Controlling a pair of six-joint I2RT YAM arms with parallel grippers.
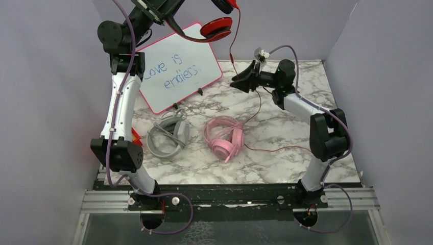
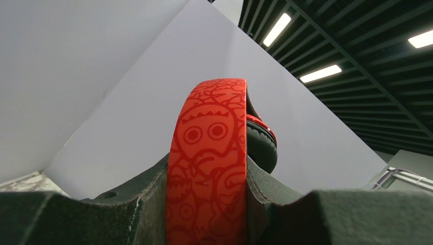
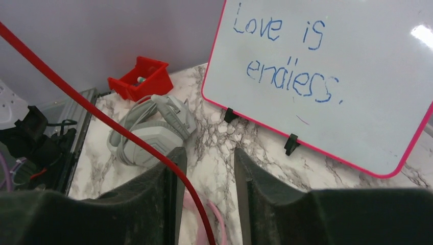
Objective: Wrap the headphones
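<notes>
High at the top left, my left gripper (image 1: pixel 166 15) is shut on the red headphones (image 1: pixel 215 28); in the left wrist view their patterned headband (image 2: pixel 207 158) fills the fingers. A red cable (image 1: pixel 237 25) hangs from them past my right gripper (image 1: pixel 236 81) down to the table (image 1: pixel 275 127). In the right wrist view the cable (image 3: pixel 92 106) crosses in front of the fingers, which stand partly open; whether it passes between them is unclear.
Pink headphones (image 1: pixel 227 140) lie mid-table, grey headphones (image 1: pixel 155 145) to their left. A whiteboard (image 1: pixel 178 61) with writing stands at the back left, a red box (image 3: pixel 145 76) at the left edge. The right side is mostly clear.
</notes>
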